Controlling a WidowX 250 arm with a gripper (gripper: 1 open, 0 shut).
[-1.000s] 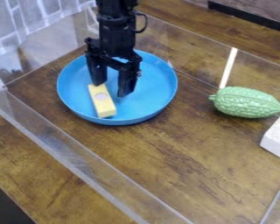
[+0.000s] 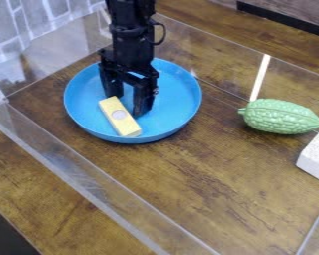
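A pale yellow block (image 2: 119,121) with a round light mark lies in the left part of a blue bowl (image 2: 175,104). My black gripper (image 2: 127,84) reaches down from the top into the bowl, its fingers over the area just behind and right of the block. The dark fingers overlap one another, so how far apart they are is hard to tell; nothing is clearly held between them.
A green bumpy vegetable toy (image 2: 281,118) lies right of the bowl, with a white block (image 2: 315,154) beyond it and a thin white stick (image 2: 258,80) behind. Clear plastic walls border the wooden table (image 2: 209,189). The front middle is clear.
The gripper's fingers have shifted a little and appear closer together than before, lying lower over the bowl beside the yellow block. The block has moved slightly, if at all.
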